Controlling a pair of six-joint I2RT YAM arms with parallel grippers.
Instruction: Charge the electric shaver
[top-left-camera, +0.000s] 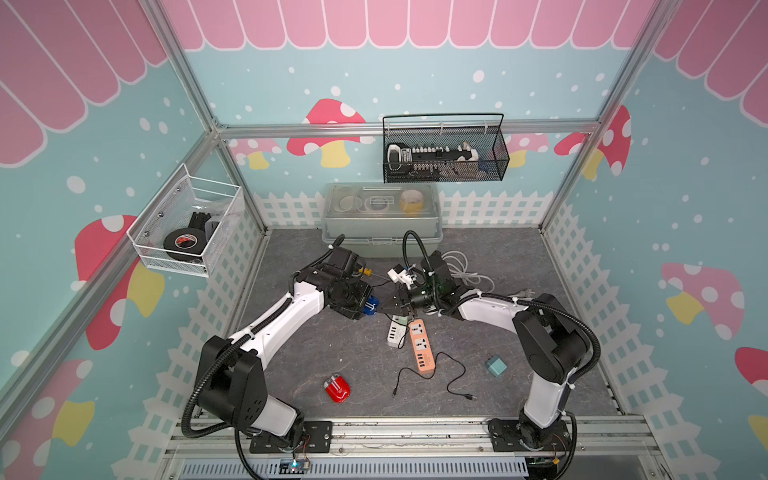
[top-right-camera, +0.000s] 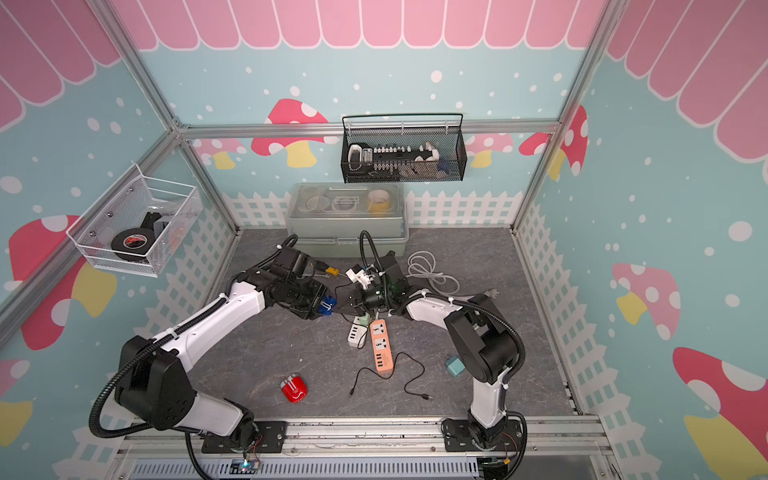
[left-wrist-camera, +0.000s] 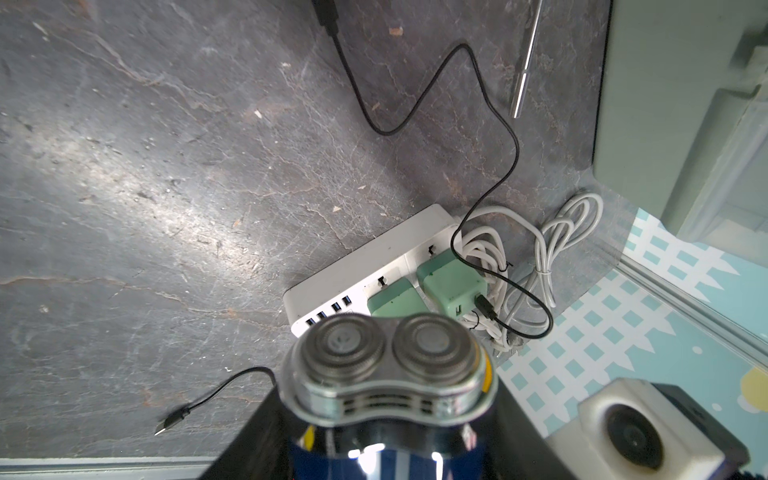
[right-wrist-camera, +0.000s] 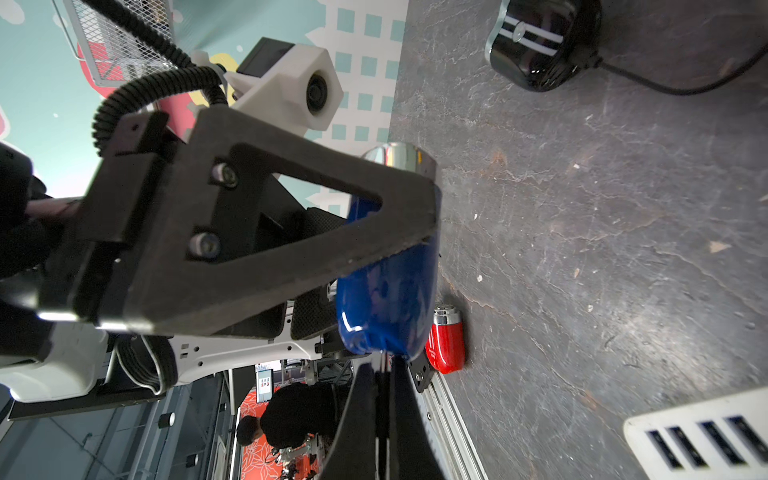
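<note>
My left gripper (top-left-camera: 361, 299) is around the blue shaver (right-wrist-camera: 388, 292), whose two round heads face the left wrist camera (left-wrist-camera: 388, 372). My right gripper is shut, its tips just by the shaver's base, nothing seen between them. A white power strip (left-wrist-camera: 360, 264) holds two green adapters (left-wrist-camera: 448, 280), one with a black cable (left-wrist-camera: 512, 152) plugged in. A black shaver with a cable plugged into it lies on the table in the right wrist view. A red shaver (top-left-camera: 337, 387) lies at the front left.
A peach power strip (top-left-camera: 421, 345) and loose cable sit front centre, a teal block (top-left-camera: 496, 365) at right. A lidded box (top-left-camera: 381, 248) stands at the back, with coiled white cable (top-left-camera: 472, 276) beside it. The front left is otherwise largely clear.
</note>
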